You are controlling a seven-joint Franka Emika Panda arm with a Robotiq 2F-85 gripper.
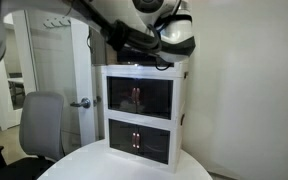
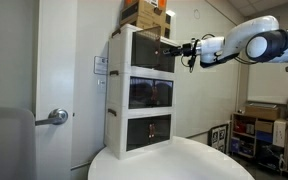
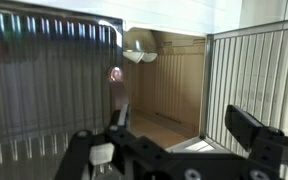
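A white cabinet (image 2: 120, 90) of three stacked compartments stands on a round white table, each level fitted with dark ribbed doors. My gripper is open in front of the top compartment, with nothing between its fingers. In the wrist view, the right door (image 3: 259, 85) of that compartment is swung outward. The left door (image 3: 44, 90) covers the left part of the opening, and its copper-coloured handle (image 3: 115, 75) is close to my left finger. Whether they touch I cannot tell. Rounded shiny items (image 3: 136, 50) show inside, against a brown interior.
Below, the middle doors (image 1: 140, 97) and bottom doors (image 1: 139, 141) are shut. Boxes (image 2: 147, 15) sit on top of the cabinet. Bare tabletop (image 2: 189, 160) lies in front. An office chair (image 1: 41, 127) stands to the left in exterior view 1.
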